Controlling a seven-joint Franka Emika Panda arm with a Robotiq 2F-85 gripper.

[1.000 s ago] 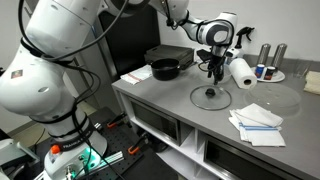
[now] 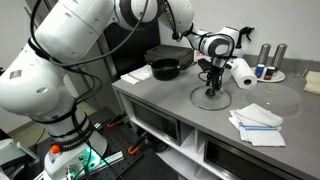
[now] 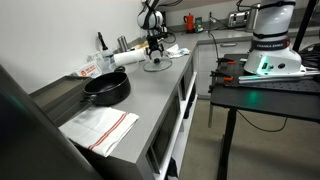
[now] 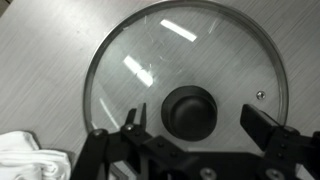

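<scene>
A round glass lid (image 4: 185,75) with a metal rim and a black knob (image 4: 189,112) lies flat on the grey counter. In the wrist view my gripper is open, its black fingers spread on either side of the knob with a gap to each. The first exterior view has the gripper (image 2: 211,88) low above the lid (image 2: 222,100). A black pot (image 2: 172,69) stands open on the counter to the left; it shows larger in the second exterior view, where the pot (image 3: 106,91) is near a folded cloth.
White folded towels (image 2: 257,119) lie right of the lid, near a clear round dish (image 2: 277,97). A paper towel roll (image 2: 242,73) and several bottles stand behind. A striped cloth (image 3: 101,128) lies at the other end. Counter between pot and lid is clear.
My gripper has come down toward the lid's knob, staying open. The lid, pot and towels have not moved.
</scene>
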